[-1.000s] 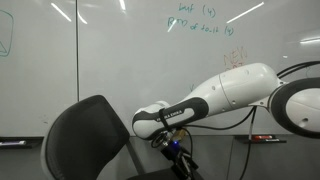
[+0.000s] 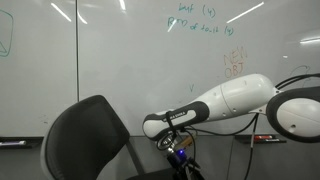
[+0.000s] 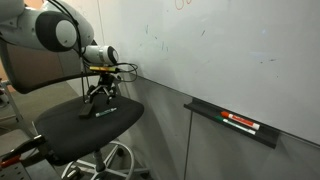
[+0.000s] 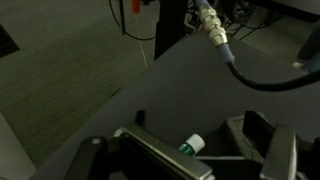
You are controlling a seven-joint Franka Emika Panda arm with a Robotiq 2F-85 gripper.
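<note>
A marker with a green end [image 4: 192,145] lies on the dark chair seat [image 3: 75,122]. Beside it rests a dark block, seemingly an eraser [image 4: 240,132]; the same block [image 3: 85,111] and marker [image 3: 106,112] show on the seat in exterior view 2. My gripper [image 3: 102,98] points down just above them. In the wrist view the fingers [image 4: 165,153] stand apart at the bottom edge, with the marker's end showing in the gap and nothing visibly gripped. The fingers partly hide the block and the rest of the marker.
Behind is a large whiteboard [image 2: 130,60] with handwriting. Its tray [image 3: 205,108] carries a red marker [image 3: 240,120] and other pens. The chair's backrest [image 2: 85,140] rises left of the arm in exterior view 1. A cable [image 4: 265,85] hangs across the wrist view.
My wrist and gripper have shifted slightly to the right and a little lower in exterior view 1. The chair stays in place.
</note>
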